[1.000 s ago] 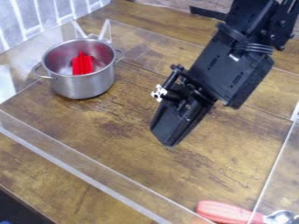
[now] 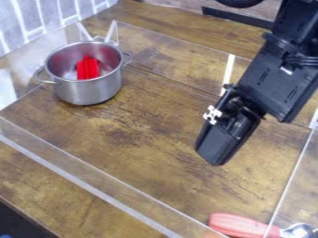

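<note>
A black robot gripper [image 2: 221, 133] hangs over the right side of the wooden table, angled downward; its fingertips are hard to make out, so its opening is unclear. A steel pot [image 2: 82, 89] with two handles stands at the upper left, holding a red object [image 2: 87, 68]. At the bottom right lies a red-handled utensil [image 2: 236, 224] with a metal end, partly out of frame, below the gripper.
Clear acrylic strips or panels run along the left, lower and right edges of the work area. The middle of the table [image 2: 137, 149] is bare. A white slatted structure stands at the top left.
The gripper has moved to the right and slightly down, away from the pot. The pot and the red-handled utensil have not moved.
</note>
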